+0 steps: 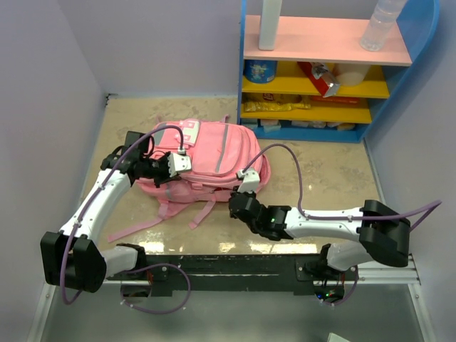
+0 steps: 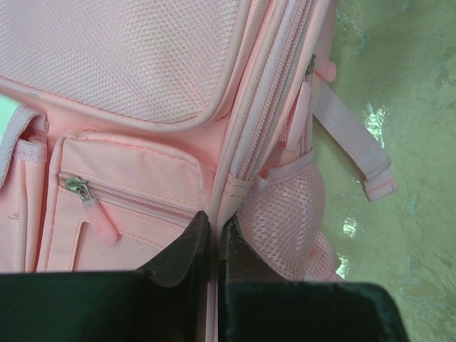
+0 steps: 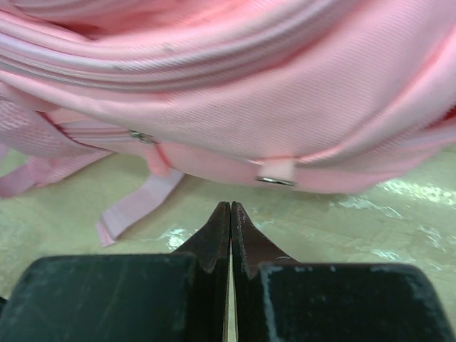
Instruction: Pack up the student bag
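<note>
A pink backpack lies on its back on the table, its front side up and its loose straps toward me. My left gripper is shut on a piped edge seam of the bag, beside a small zipped pocket. Off the bag's near right side, my right gripper is shut with nothing between its fingertips; bare table shows around them. A pink zipper pull hangs along the bag's side in the right wrist view, up and left of those fingertips, apart from them.
Behind on the right stands a blue shelf unit with yellow shelves, holding a blue tub, a red packet and yellow packs. A clear bottle is on its top. The table right of the bag is clear.
</note>
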